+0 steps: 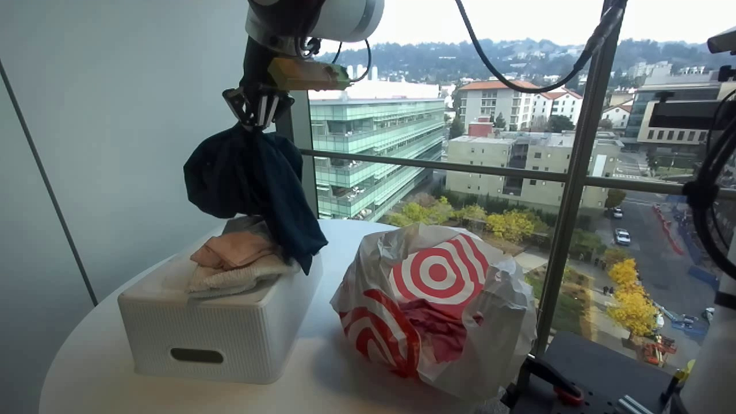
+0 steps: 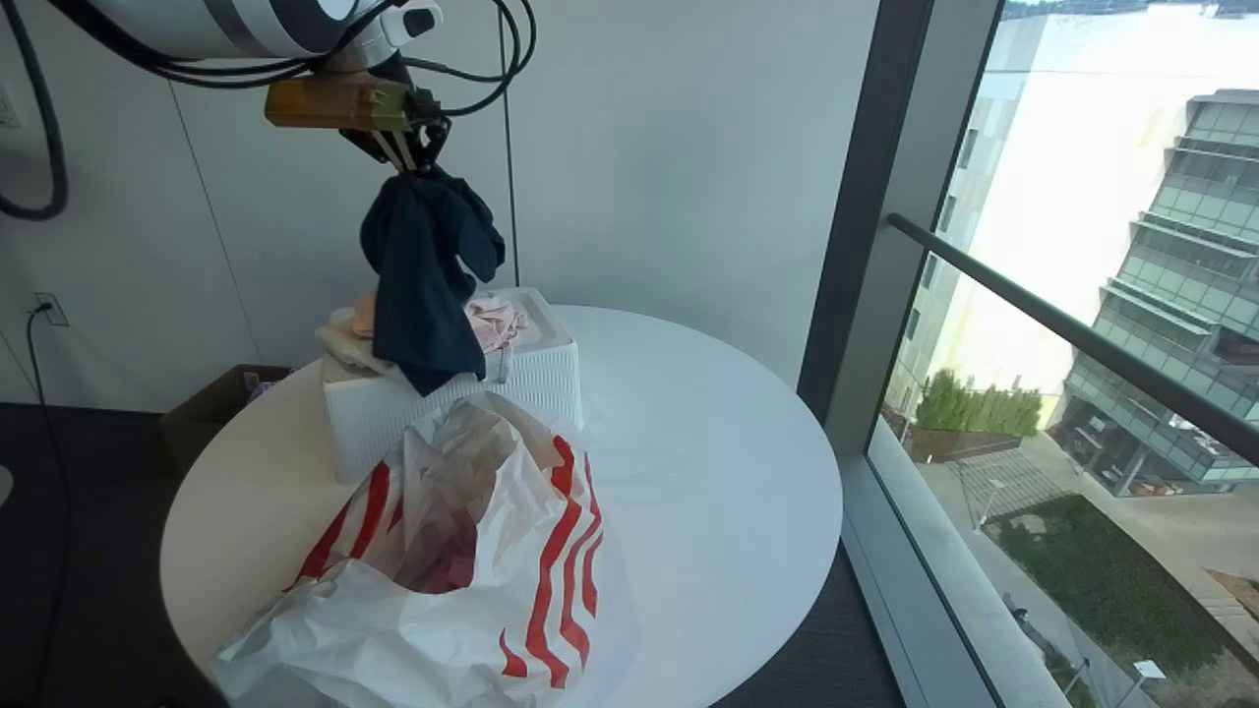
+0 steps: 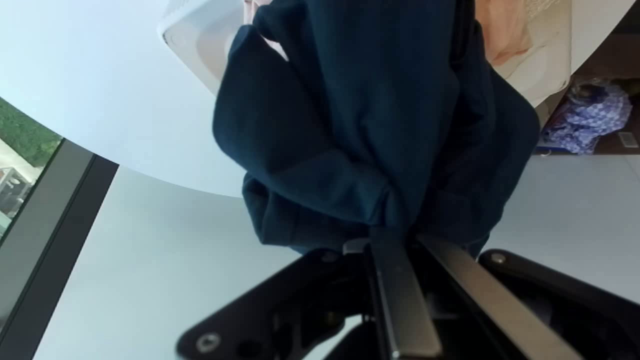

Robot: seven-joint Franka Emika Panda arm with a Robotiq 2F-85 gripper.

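Observation:
My gripper [image 1: 256, 124] is shut on a dark navy cloth [image 1: 238, 172], which hangs bunched from the fingertips. In exterior view 1 most of the cloth is above a white ribbed box [image 1: 196, 338], its longest corner dropping past the box's right side. A peach cloth [image 1: 234, 249] and a cream knitted cloth [image 1: 238, 275] lie folded on top of the box. A pale pink cloth [image 2: 496, 321] shows there too in exterior view 2. The navy fabric [image 3: 372, 120] fills the middle of the wrist view and hides much of the box top.
A white plastic bag with red markings [image 1: 441, 276] stands open on the round white table [image 2: 720, 472], dark red fabric [image 1: 434, 330] inside it. Bare tabletop lies toward the window. A brown box [image 2: 201, 413] sits beyond the table edge.

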